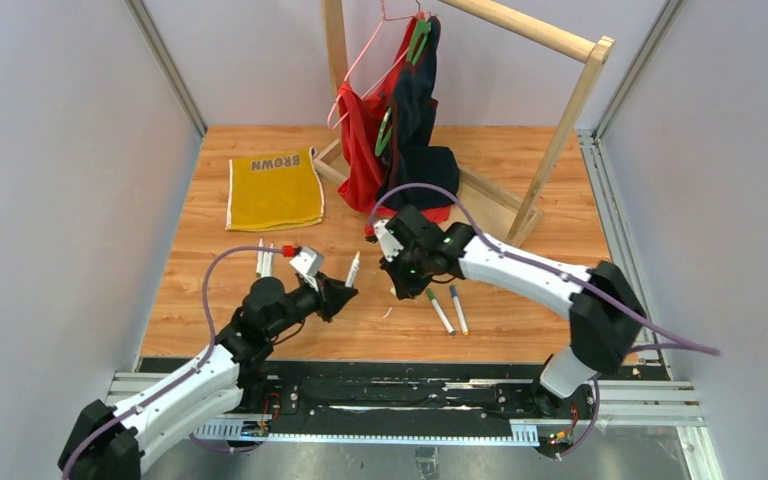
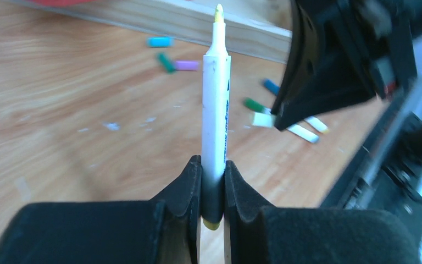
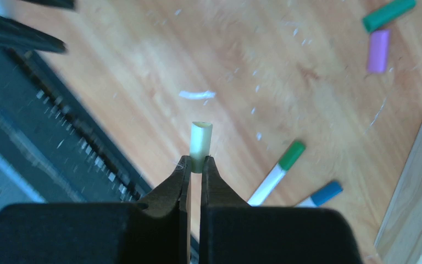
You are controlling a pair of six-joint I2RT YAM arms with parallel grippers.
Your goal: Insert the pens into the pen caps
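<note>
In the left wrist view, a white pen (image 2: pixel 216 110) with a pale yellow tip points up, uncapped, with my left gripper shut on its lower end. My right gripper is shut on a small pale cap (image 3: pixel 200 140), whose open end sticks out past the fingertips. From above, the left gripper (image 1: pixel 345 295) and the right gripper (image 1: pixel 400 285) face each other, a short gap apart, the pen and cap not touching. Loose caps lie on the table: a green cap (image 3: pixel 389 14), a purple cap (image 3: pixel 378 51) and a blue cap (image 2: pixel 160 42).
A green-capped pen (image 1: pixel 440 312) and a blue-capped pen (image 1: pixel 459 310) lie close to the right gripper. White pens (image 1: pixel 265 262) lie behind the left arm. A wooden rack (image 1: pixel 550 150) with hanging clothes and a yellow towel (image 1: pixel 275 190) occupy the back.
</note>
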